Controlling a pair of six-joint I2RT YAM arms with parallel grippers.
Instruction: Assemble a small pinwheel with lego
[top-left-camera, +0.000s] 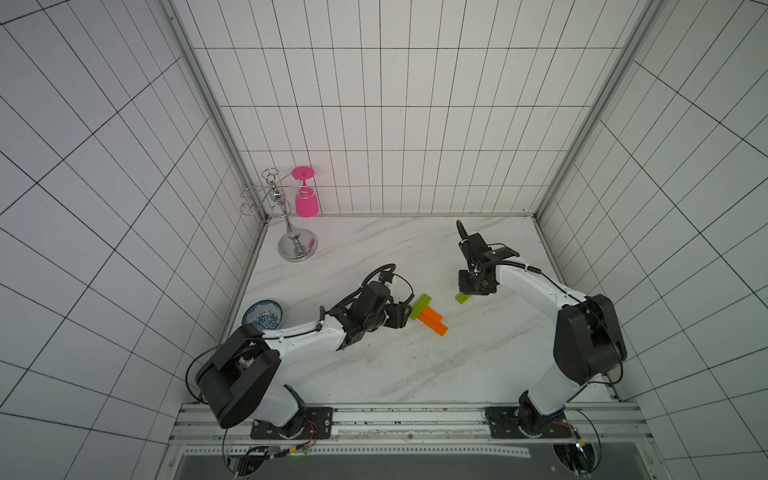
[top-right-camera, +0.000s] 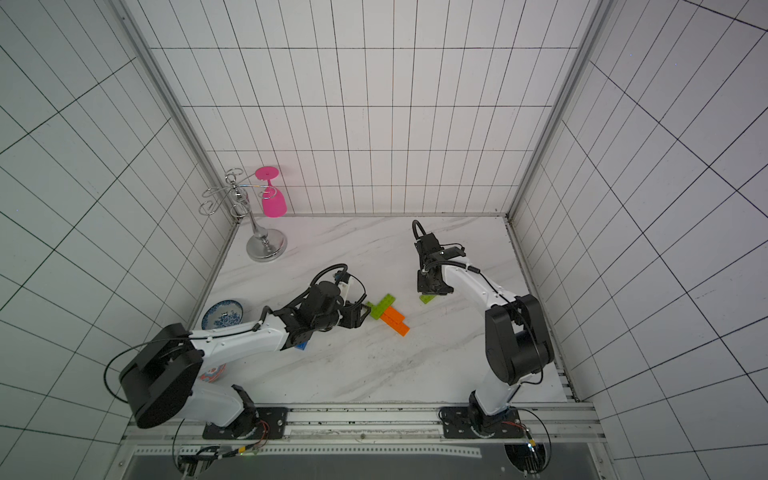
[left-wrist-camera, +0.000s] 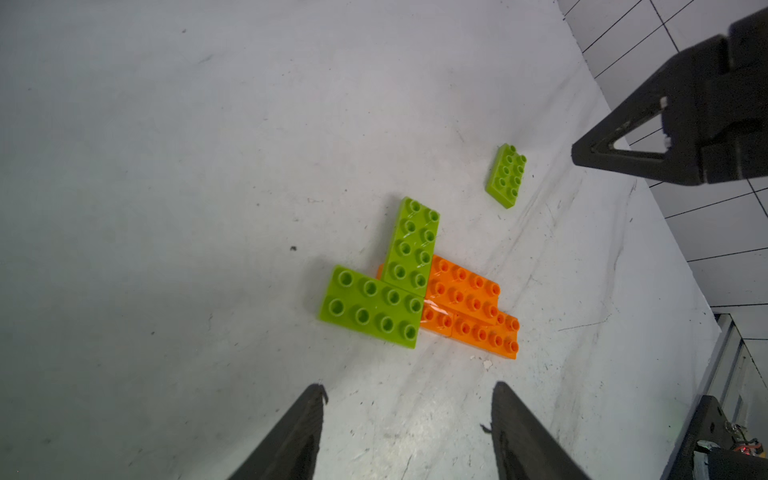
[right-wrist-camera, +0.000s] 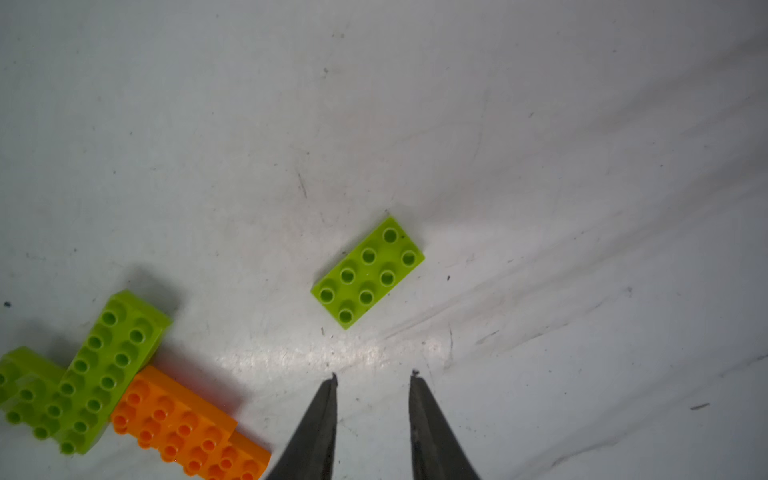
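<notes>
Green and orange bricks are joined in one piece on the table. In the left wrist view, two green bricks (left-wrist-camera: 372, 308) meet at right angles on top, and the orange bricks (left-wrist-camera: 470, 329) extend from under them. A single green brick (right-wrist-camera: 368, 272) lies apart from this assembly, studs up. Over the table beside the assembly is my left gripper, its fingers spread with only tabletop between them. My right gripper hangs above the table by the loose brick, with its fingers apart and empty. In the top left view it partly covers that brick (top-left-camera: 462, 298).
At the back left stand a metal rack (top-left-camera: 297, 244) and an upside-down pink glass (top-left-camera: 306, 201). A blue patterned plate (top-left-camera: 262, 314) lies behind the left arm. Something blue (top-right-camera: 301, 345) shows beneath that arm. The table's back middle is bare.
</notes>
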